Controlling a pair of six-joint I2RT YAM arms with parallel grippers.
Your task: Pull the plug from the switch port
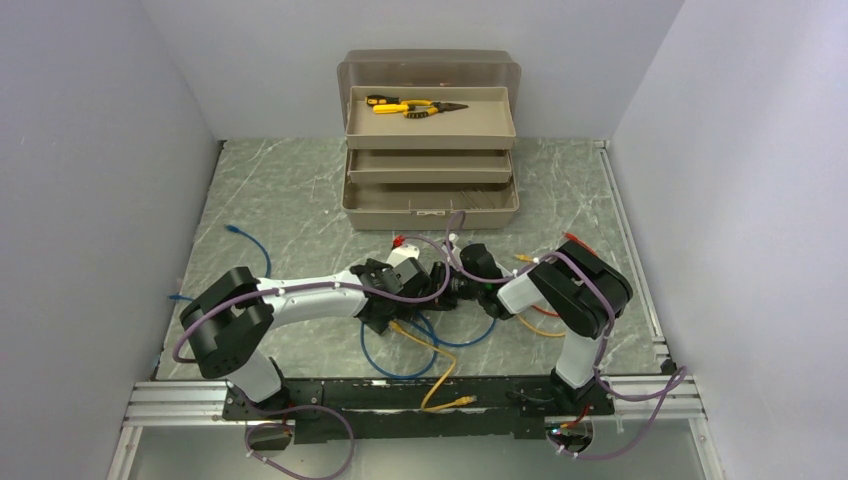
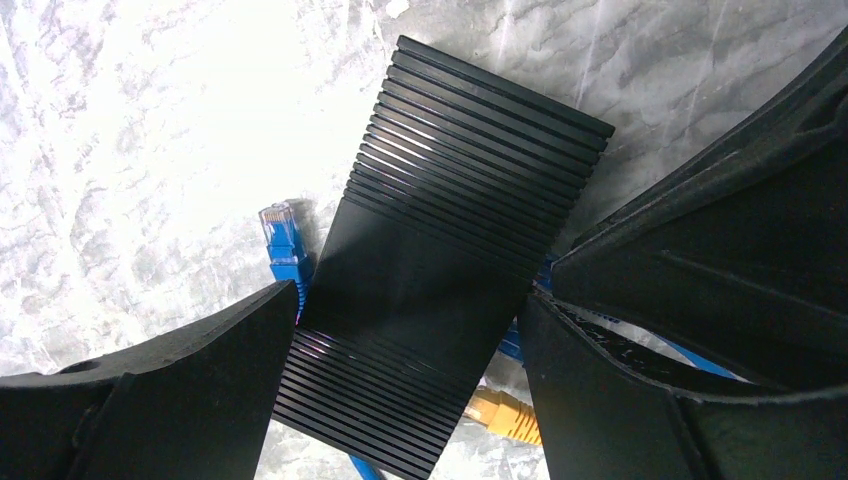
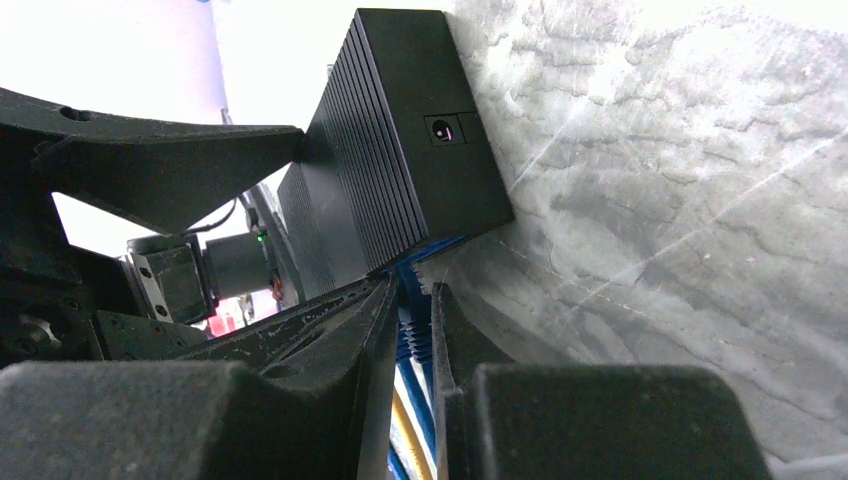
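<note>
The black ribbed switch [image 2: 430,240] lies mid-table, mostly under both arms in the top view. My left gripper is open over it, one finger on either side. A loose blue plug [image 2: 285,245] lies left of the switch, a yellow one [image 2: 500,415] near its lower right. In the right wrist view, blue plugs [image 3: 415,285] sit at the switch's [image 3: 450,150] near edge, with my right gripper around a blue plug's boot, fingers close together; whether it grips is unclear.
A beige toolbox [image 1: 430,220] with pliers in its top tray stands at the back. Blue, yellow and red cables lie loose over the table. Marble surface shows clear at the back left.
</note>
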